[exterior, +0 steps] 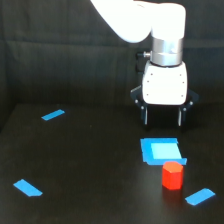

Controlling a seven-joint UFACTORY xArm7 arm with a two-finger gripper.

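Note:
A small red block (172, 176) rests on the dark table in the right half, slightly nearer the camera than a blue-bordered square (147, 148) with a pale centre. Beyond that square hangs my gripper (163, 117), pointing down from the white arm. Its fingers (145, 115) stand wide apart and I see nothing between them. The red block is clear of the gripper, and the pale centre of the square looks empty.
Blue tape strips mark the table at back left (53, 115), front left (28, 188) and front right (200, 197). Black cloth (65, 60) covers the back. The left and middle of the table are bare.

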